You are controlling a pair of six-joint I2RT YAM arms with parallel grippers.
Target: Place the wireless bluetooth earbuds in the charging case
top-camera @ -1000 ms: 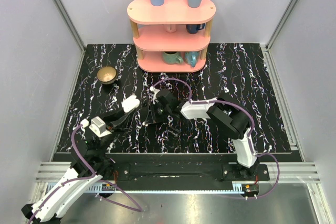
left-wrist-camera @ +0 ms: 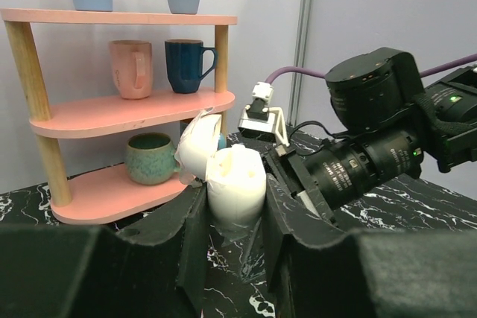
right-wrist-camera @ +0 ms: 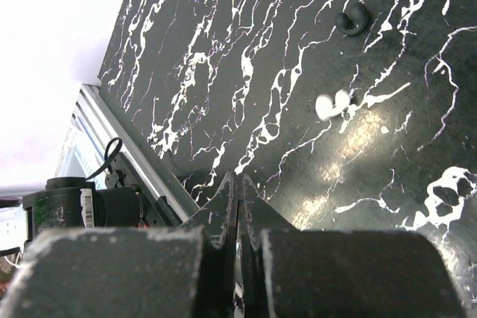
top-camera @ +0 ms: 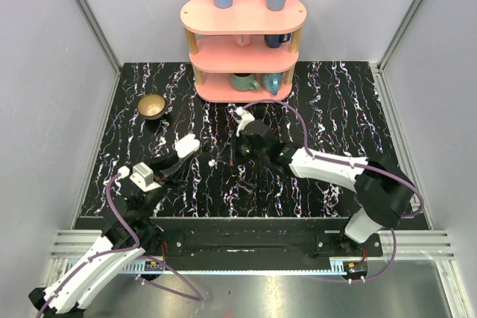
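My left gripper is shut on the white charging case [left-wrist-camera: 236, 184], holding it above the table with its lid [left-wrist-camera: 197, 143] tilted open; the case's inside is turned away from this view. In the top view, the case [top-camera: 187, 145] is at the left of the table. My right gripper is shut, fingertips together, nothing between them. A small white earbud [right-wrist-camera: 325, 106] lies on the dark table, ahead and to the right of those fingertips. Farther off rests a small dark curled piece [right-wrist-camera: 352, 18], which may be the other earbud.
A pink shelf [top-camera: 242, 14] with cups stands at the back. At the back left sits a gold bowl [top-camera: 152, 106]. A small dark, glassy object [top-camera: 246, 185] lies near the front middle. The table's right side is mostly free beyond my right arm.
The fingers of my right gripper closed without catching the white earbud on the table. My right arm has drawn back to the right, its gripper moving away from the white earbud's area and from the case. The left arm and the case have hardly moved.
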